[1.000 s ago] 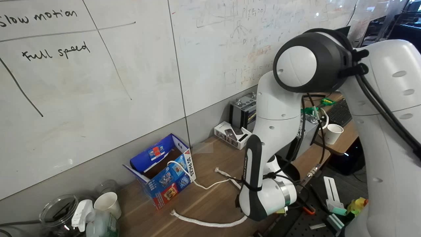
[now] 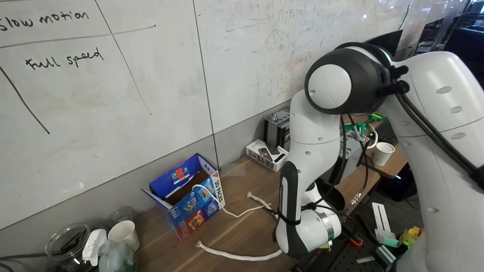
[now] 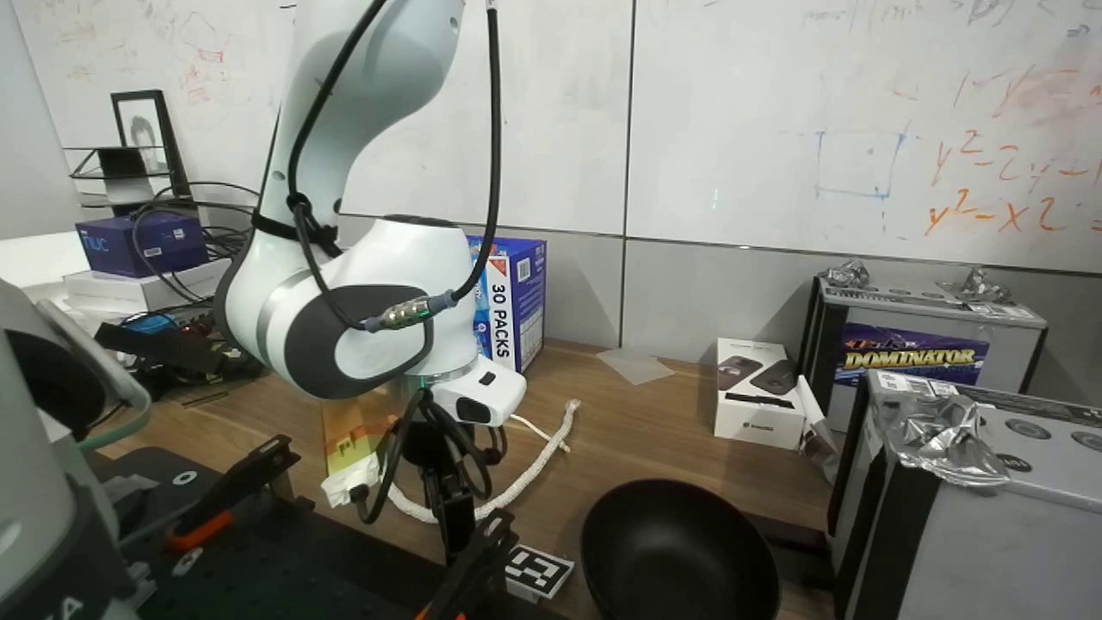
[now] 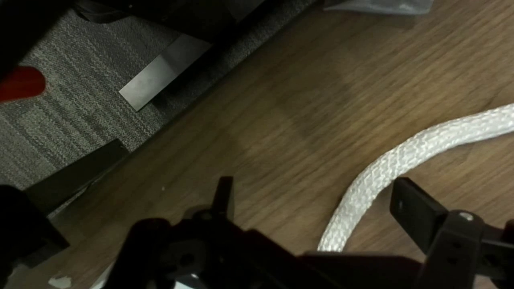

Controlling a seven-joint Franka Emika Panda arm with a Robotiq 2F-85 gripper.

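A thick white braided rope (image 4: 385,168) curves over the wooden table in the wrist view. My gripper is open low over the table, one finger on each side of the rope, which lies nearer the right finger (image 4: 417,212). Nothing is clamped between the fingers. In exterior view 1 the arm hides the gripper and the rope's middle; one rope (image 2: 240,257) end shows at the front and another near the box. In exterior view 2 the gripper (image 3: 455,537) points down beside the rope (image 3: 537,465), its tips partly hidden by dark clamps.
A blue snack box (image 2: 195,204) stands open by the wall, a thinner white cord hanging over its side. A black bowl (image 3: 677,553) sits right of the gripper, near a marker tag (image 3: 537,572). A white phone box (image 3: 759,387) and grey batteries (image 3: 930,310) stand further right. Bare table lies between.
The arm has lowered slightly, its elbow shifting a little left in exterior view 1. The rope and the box look unmoved.
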